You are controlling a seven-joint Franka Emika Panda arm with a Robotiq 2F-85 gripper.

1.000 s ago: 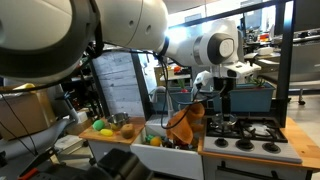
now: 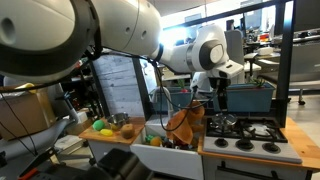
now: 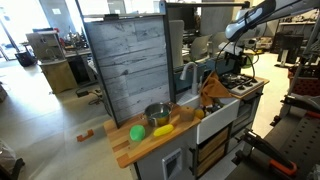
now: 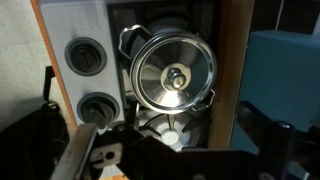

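A silver lidded pot (image 4: pixel 172 70) with two side handles and a round lid knob sits on the gas stove, seen from above in the wrist view. My gripper is open, one finger (image 4: pixel 78 150) at lower left and the other (image 4: pixel 275 140) at lower right, with nothing held between them. In exterior view 1 the gripper (image 2: pixel 222 102) points down just above the pot (image 2: pixel 221 120), which is small and partly unclear there. The stove (image 2: pixel 250 148) has black grates and a row of knobs along its front.
An orange cloth (image 2: pixel 184 122) drapes over the sink's back edge, left of the stove. Several items lie in the sink (image 2: pixel 160 158). Farther left, a metal pot (image 3: pixel 159 114) and a yellow item (image 3: pixel 163 130) rest on the wooden counter. A blue bin (image 2: pixel 250 98) stands behind the stove.
The arm's wrist has shifted slightly to the left in exterior view 1, staying above the stove. The pot, cloth and counter items look unmoved.
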